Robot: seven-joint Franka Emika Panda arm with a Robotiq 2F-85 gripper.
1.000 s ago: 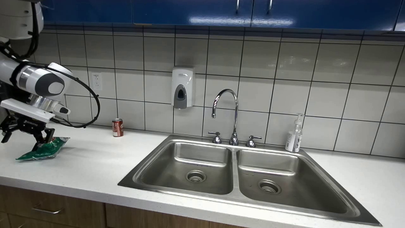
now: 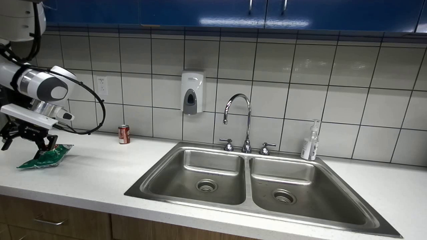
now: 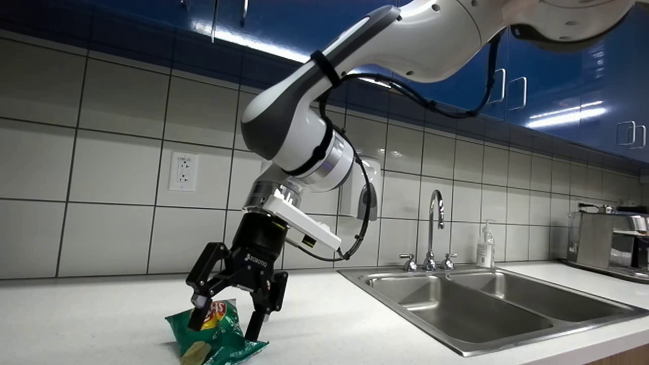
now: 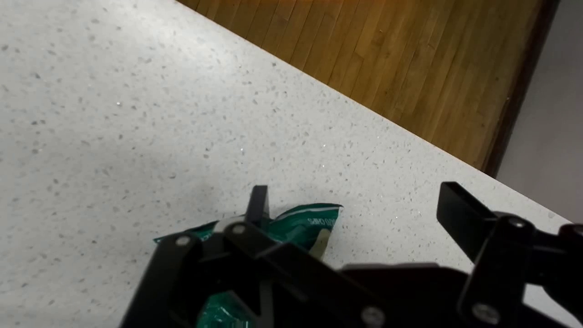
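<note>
A green chip bag [image 2: 56,156] lies on the white counter at the left of exterior view 1. My gripper [image 3: 225,323] is open and tilted over it. In exterior view 2 both fingers overlap the bag [image 3: 222,341] in the picture. The wrist view instead shows the bag [image 4: 300,224] around and behind the left finger [image 4: 258,205], while the right finger [image 4: 459,213] stands over bare counter. Much of the bag is hidden there by the gripper's linkage. Whether a fingertip touches it I cannot tell.
A red soda can [image 2: 124,134] stands near the tiled wall. To the right is a double steel sink [image 2: 247,188] with a faucet [image 2: 247,124] and a soap bottle [image 2: 310,144]. The counter's front edge [image 4: 350,98] drops to a wooden floor. Bare counter lies between bag and sink.
</note>
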